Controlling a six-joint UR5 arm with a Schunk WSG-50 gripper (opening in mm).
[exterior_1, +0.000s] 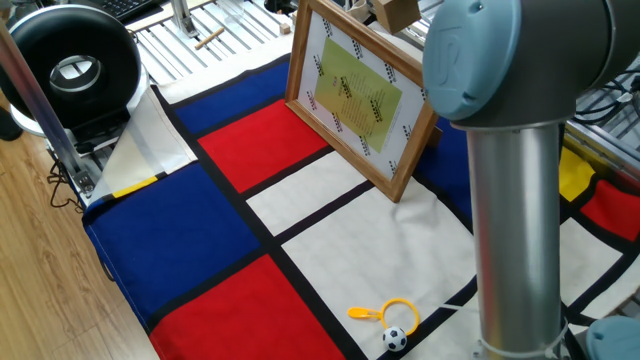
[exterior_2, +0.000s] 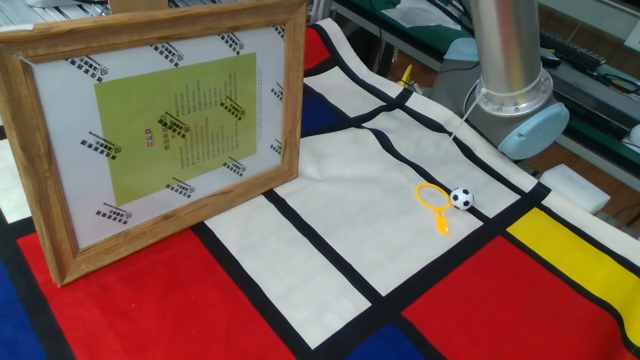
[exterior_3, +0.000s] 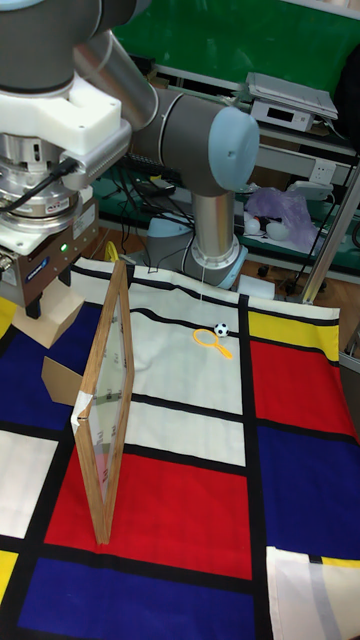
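Observation:
A wooden picture frame (exterior_1: 352, 95) with a green-yellow sheet behind its pane stands upright on the patterned cloth; exterior view 2 shows its front (exterior_2: 178, 125). Seen nearly edge-on in exterior view 3, the frame (exterior_3: 108, 416) has a brown flap (exterior_3: 64, 380) at its back. My gripper (exterior_3: 32, 307) is at the left edge of that view, behind the frame and close above a tan, box-like piece (exterior_3: 51, 320). Its dark body shows a green light, but the fingers are mostly hidden, so its opening and any contact with the tan piece are unclear.
A yellow ring toy (exterior_2: 433, 197) and a small football (exterior_2: 462, 198) lie on a white patch near my arm's base. A black round object (exterior_1: 72, 72) stands at the table's left corner in exterior view 1. The cloth before the frame is clear.

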